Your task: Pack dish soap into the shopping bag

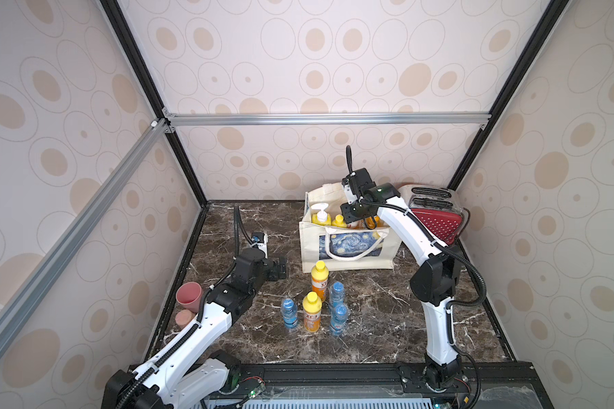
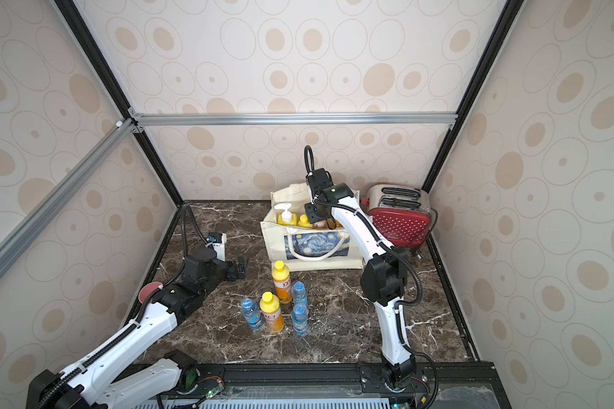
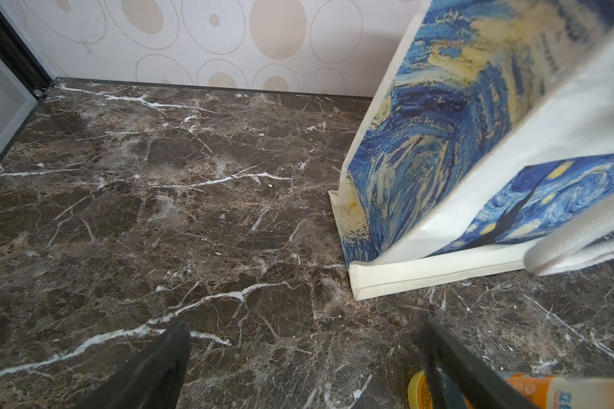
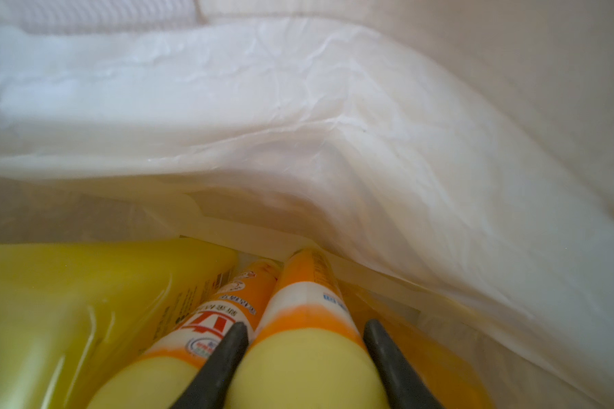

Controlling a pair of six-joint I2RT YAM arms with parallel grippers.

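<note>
The cream shopping bag, with a blue painted panel, stands upright at the back, its mouth open. My right gripper reaches down inside, shut on the yellow top of an orange bottle. That bottle is tilted, its far end down in the bag. A similar orange bottle lies close beside it, and farther left is the yellow dish soap bottle, whose white pump shows above the bag's rim. Left of the bag my left gripper hovers open, nothing between its fingers.
Two orange bottles with yellow caps and several small blue water bottles stand in front of the bag. A red toaster is behind the right arm. A pink cup sits far left. The back left counter is clear.
</note>
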